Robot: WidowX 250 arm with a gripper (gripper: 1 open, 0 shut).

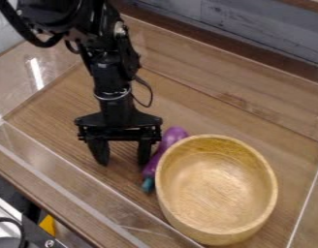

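Observation:
My black gripper (121,151) points down over the wooden surface at the left of centre, its two fingers apart and open with nothing visible between them. Just right of it lies a purple eggplant-like object (167,142) with a teal tip, partly hidden behind the right finger and the bowl. A large pale yellow bowl (217,187) sits at the lower right, against the purple object.
The wooden surface is clear behind the gripper. A wall closes the back, and a transparent edge runs along the front left, with a small yellow item (47,223) below it.

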